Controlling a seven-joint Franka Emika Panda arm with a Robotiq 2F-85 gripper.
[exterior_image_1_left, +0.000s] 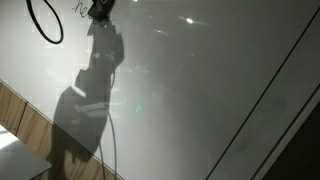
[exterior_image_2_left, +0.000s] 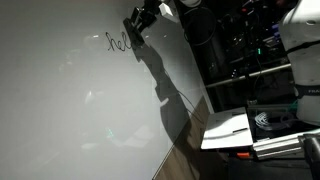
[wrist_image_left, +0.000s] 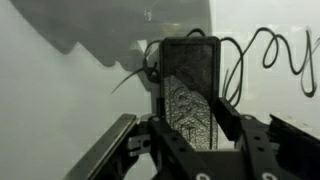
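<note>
A black-framed eraser with a worn grey face is held between the fingers of my gripper, which is shut on it. It lies over part of the black handwriting on the whiteboard; strokes emerge on both its left and right sides in the wrist view. Whether it presses on the board cannot be told. In exterior view 2 the writing reads roughly "hell", its end hidden by the dark gripper and eraser. Exterior view 1 shows the gripper at the top edge, beside the letters "he".
The arm's shadow falls across the board. A black cable loops at upper left. Below the board are wood panelling and a white surface. Most of the board is bare.
</note>
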